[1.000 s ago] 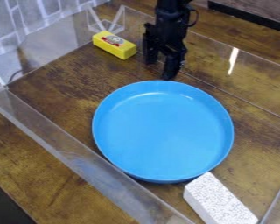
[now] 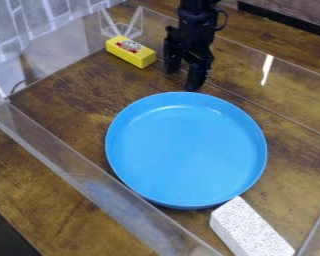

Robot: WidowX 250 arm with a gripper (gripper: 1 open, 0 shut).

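The dark robot gripper (image 2: 187, 64) reaches down from the top centre to just above the wooden floor, behind a large blue plate (image 2: 186, 150). A yellow box (image 2: 129, 52) with a label lies to its left, apart from it. Its fingers are open, with nothing clearly between them, though they are dark and small in this view.
A white speckled block (image 2: 250, 228) lies at the front right, beside the plate. Clear plastic walls edge the wooden tray (image 2: 56, 160). Bare wood lies left and right of the plate and right of the gripper.
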